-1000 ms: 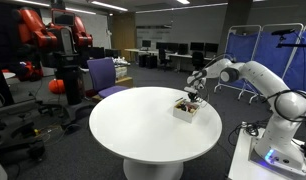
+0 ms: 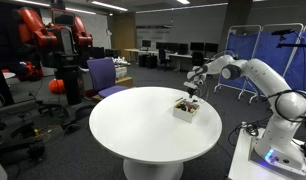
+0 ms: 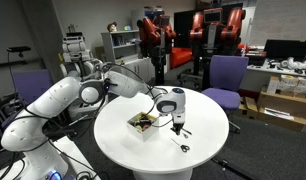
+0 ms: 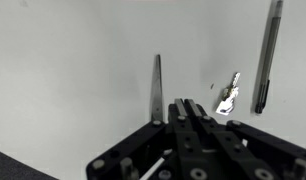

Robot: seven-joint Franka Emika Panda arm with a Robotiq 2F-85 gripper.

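My gripper is at the bottom of the wrist view, its dark fingertips close together. It looks shut, but I cannot make out anything between the tips. To the left of them a narrow, pointed metal blade (image 4: 157,85) lies on the white surface, its lower end hidden behind the gripper. A small silver key-like piece (image 4: 228,93) is on the right, and beyond it a dark pen (image 4: 269,57). In exterior view 2 the gripper (image 3: 177,129) is low over the round table (image 3: 123,165), with scissors (image 3: 183,147) on the tabletop near it.
An open box (image 2: 183,114) with several small items in it stands on the table, close to the arm. Much of the white tabletop (image 2: 138,105) is bare. A purple chair (image 3: 223,80) is beyond the table.
Near the box, the arm's far end has shifted slightly in exterior view 1. The box has stayed in place.
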